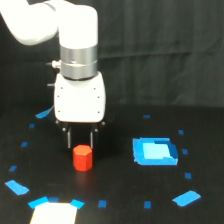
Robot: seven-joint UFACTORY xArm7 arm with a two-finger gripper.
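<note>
A small red block [83, 157] stands on the black tabletop, left of centre. Just above it is the white arm's gripper [80, 135], pointing down, its dark fingers around or over the top of the block; whether they touch it or how far apart they stand is hard to tell. To the right lies a blue square [140, 146] with a pale light-blue inner square [157, 151].
Pieces of blue tape [186, 198] and small blue marks are scattered over the black table [130, 190]. A cream-coloured object [52, 213] is cut off at the bottom left edge. The middle foreground is clear.
</note>
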